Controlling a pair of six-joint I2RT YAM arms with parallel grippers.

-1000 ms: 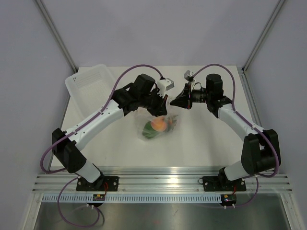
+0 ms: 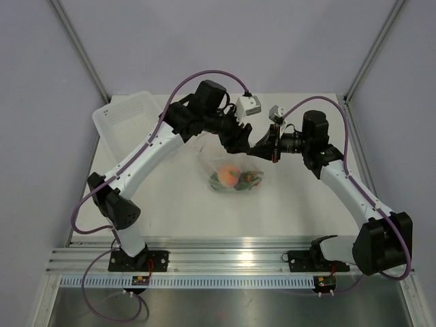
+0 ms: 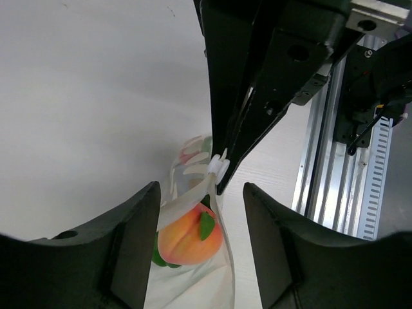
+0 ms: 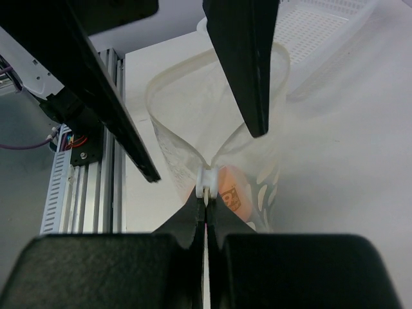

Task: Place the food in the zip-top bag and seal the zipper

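Note:
The clear zip top bag (image 2: 216,162) lies mid-table, its mouth gaping in the right wrist view. An orange peach-like food (image 2: 228,175) and a green and red food (image 2: 251,179) are inside. My right gripper is shut on the white zipper slider (image 4: 206,181) at one end of the bag's mouth. The left gripper stands open above the bag, fingers apart with the bag's edge visible between them. In the right wrist view its dark fingertips (image 4: 259,125) hang either side of the mouth, and I see none of the bag pinched by them.
A white basket (image 2: 129,122) stands empty at the back left. Both grippers are close together over the bag. The table's front and right (image 2: 306,211) are bare, ending at a metal rail (image 2: 218,246).
My left gripper's fingers have spread. The right gripper, bag and food have shifted slightly right and the bag's mouth end with them.

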